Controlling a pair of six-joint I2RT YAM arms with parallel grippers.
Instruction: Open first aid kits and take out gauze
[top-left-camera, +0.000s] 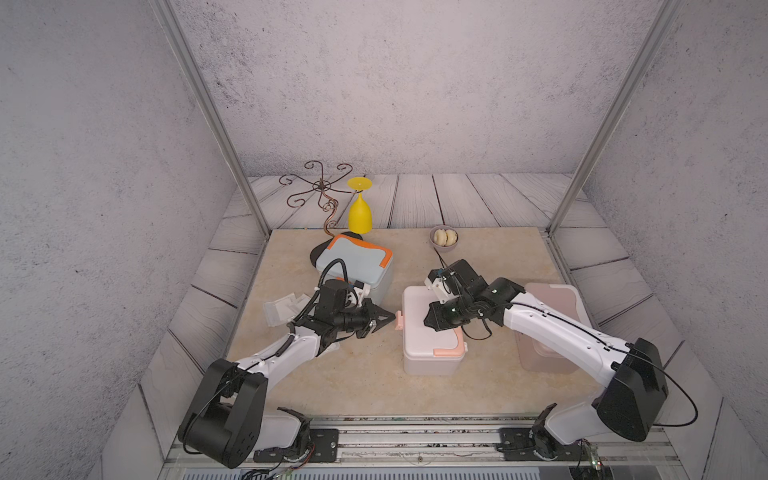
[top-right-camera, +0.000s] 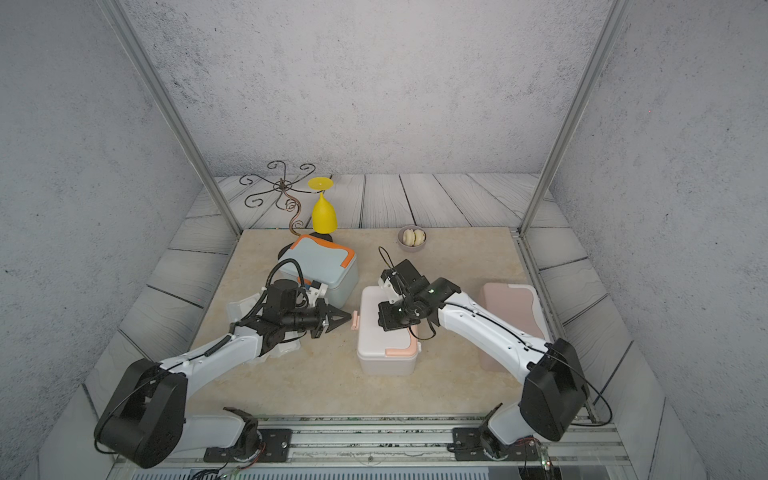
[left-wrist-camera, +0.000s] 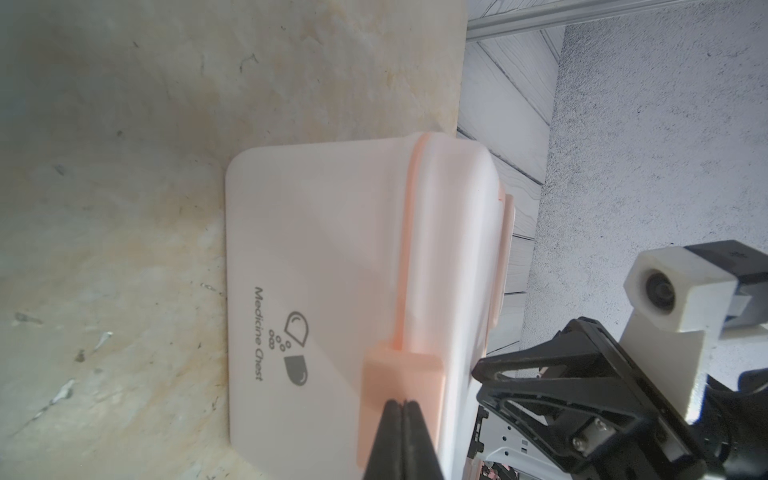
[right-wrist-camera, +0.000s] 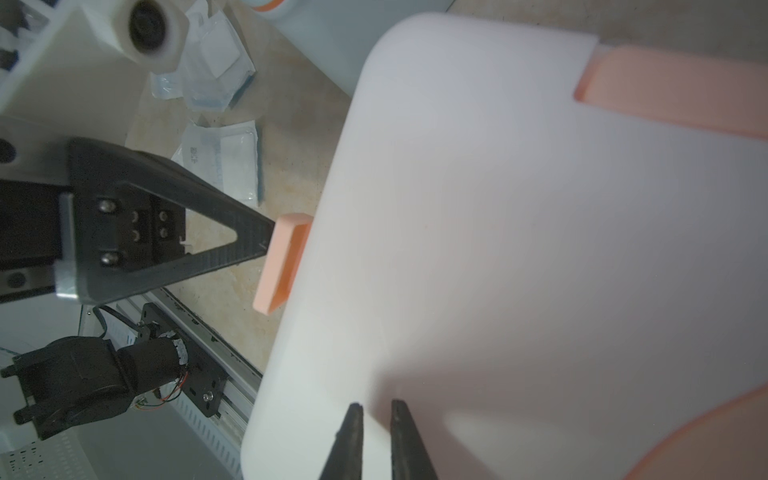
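Observation:
A pink and white medicine chest (top-left-camera: 424, 352) stands closed at the table's centre, with an orange-pink latch (right-wrist-camera: 280, 260) on its left side. My left gripper (top-left-camera: 387, 318) is shut, nothing visible between its fingers, just left of that latch; in the left wrist view the latch (left-wrist-camera: 400, 376) lies just beyond its fingertips. My right gripper (top-left-camera: 438, 316) is on the chest's lid, nearly shut, its fingers slightly apart with nothing visible between them. White gauze packets (right-wrist-camera: 220, 160) lie on the table at the left.
A blue-grey kit with orange trim (top-left-camera: 352, 260) stands back left, a pinkish kit (top-left-camera: 548, 352) at the right. Behind are a yellow goblet (top-left-camera: 360, 216), a metal stand (top-left-camera: 321, 188) and a bowl (top-left-camera: 444, 238). The front table edge is clear.

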